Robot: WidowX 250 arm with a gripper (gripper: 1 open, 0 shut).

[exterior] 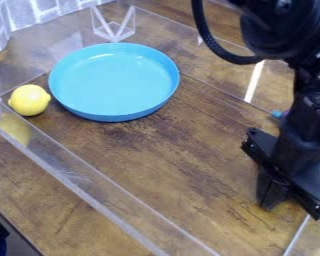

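The black gripper (286,185) is low at the right of the camera view, its fingers down at the wooden tabletop. What is between the fingers is hidden by the gripper body now. A blue round plate (113,80) lies at the upper left, and a yellow lemon (29,99) sits just left of it, both apart from the gripper.
Clear plastic walls (83,198) border the work area on the left, back and right. The middle of the wooden table (156,170) is bare. A small transparent piece stands behind the plate.
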